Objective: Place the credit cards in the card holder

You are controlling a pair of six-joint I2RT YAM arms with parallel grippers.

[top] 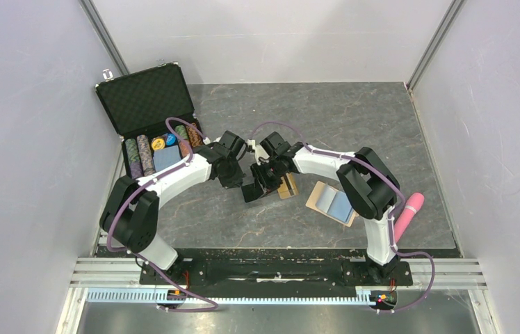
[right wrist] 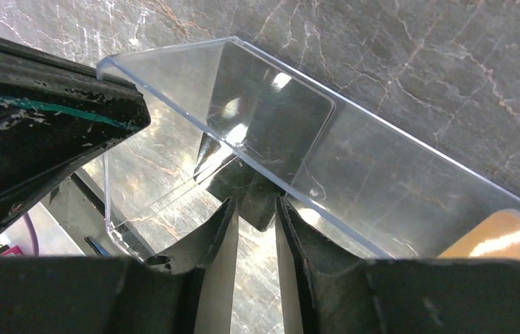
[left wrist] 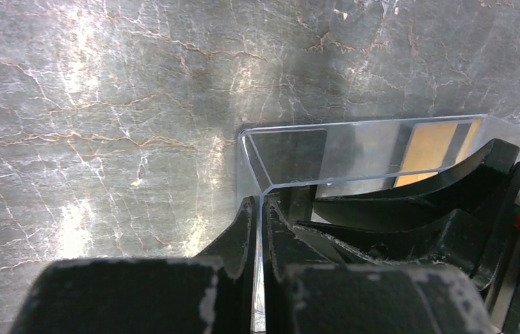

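Observation:
My left gripper is shut on the rim of the clear plastic card holder (left wrist: 354,129), seen at its end in the left wrist view. My right gripper is over the holder, its fingertips close together above a black card (right wrist: 264,111); whether they grip anything is unclear. A tan card (right wrist: 493,243) lies at the lower right of the right wrist view, and gold card (top: 287,188) shows beside the black card (top: 251,193) in the top view, under and beside the grippers.
An open case of poker chips (top: 142,156) sits at the back left. Blue cards on a tan board (top: 334,205) lie to the right, with a pink cylinder (top: 408,216) at the right edge. The back of the table is otherwise clear.

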